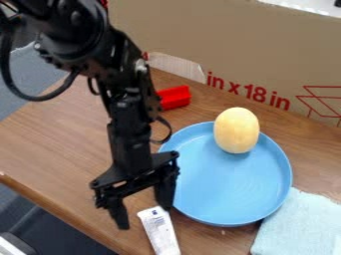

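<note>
My black gripper hangs low at the left edge of the blue plate, open, its fingers above the top end of a white labelled packet lying on the wooden table. A yellow egg-shaped object rests on the back of the plate. A red object lies behind my arm.
A cardboard box stands along the back. A pale blue cloth lies at the front right. The wooden table is clear on the left, with its edge at lower left.
</note>
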